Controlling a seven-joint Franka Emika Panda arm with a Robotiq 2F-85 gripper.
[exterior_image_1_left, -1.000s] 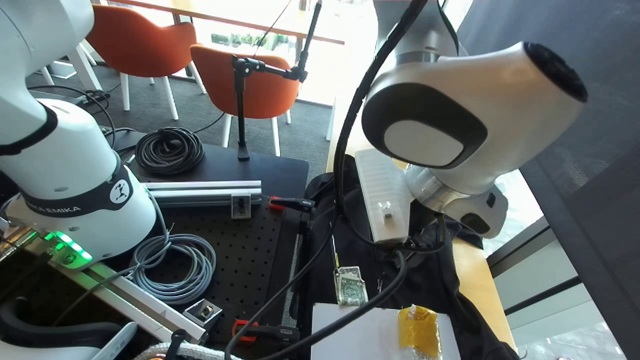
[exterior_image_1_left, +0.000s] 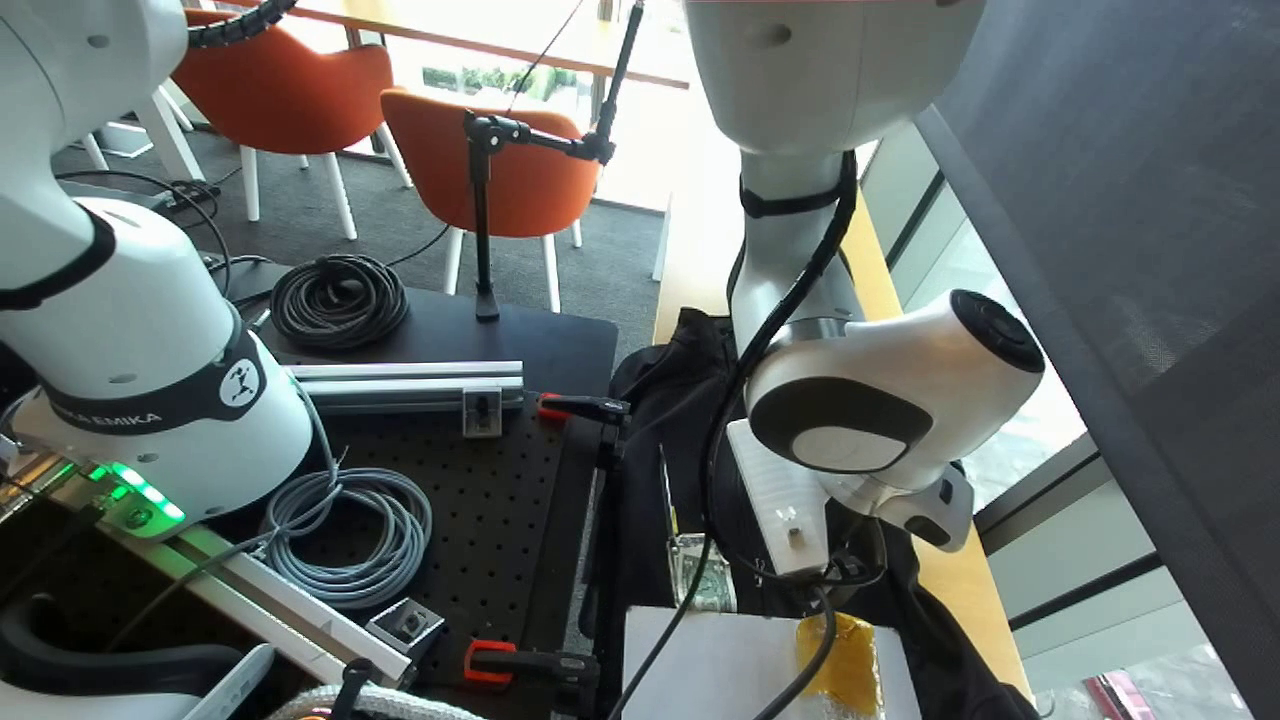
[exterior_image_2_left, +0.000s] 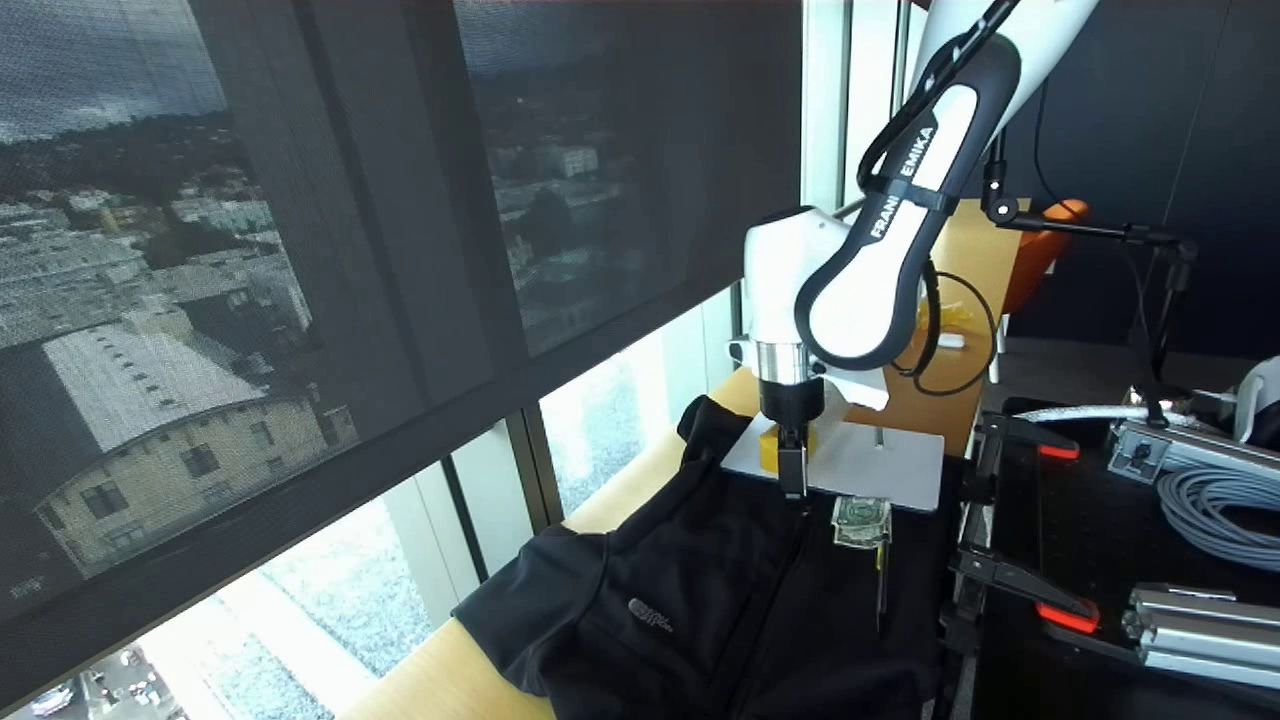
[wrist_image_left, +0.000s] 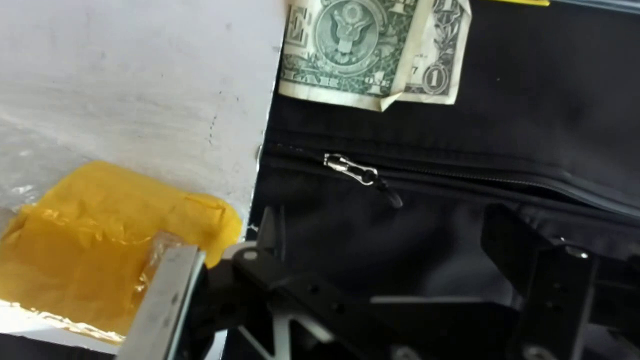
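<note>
A black jacket (exterior_image_2_left: 720, 576) lies spread out, and its zipper pull (wrist_image_left: 360, 172) shows near the middle of the wrist view. Low over the jacket stands my gripper, open, with only dark cloth visible between its fingers. The zipper pull lies a little beyond the fingertips in that view. A folded dollar bill (wrist_image_left: 354, 51) rests at the top, on the jacket just beside the edge of the white board (wrist_image_left: 180, 78). On the board, to the left of my gripper, is a yellow wrapped packet (wrist_image_left: 108, 234). Whether the fingertips touch the cloth I cannot tell.
A thin stick (exterior_image_2_left: 882, 588) lies on the jacket by the bill. Clamps with red ends (exterior_image_2_left: 1068, 616) line the black worktable's edge. The window blind (exterior_image_2_left: 624, 156) hangs close beside the arm. Open jacket surface stretches in front of the gripper.
The arm has come down toward the jacket and the white board. Its hanging cable has shifted with it. The bill, board and packet look unmoved.
</note>
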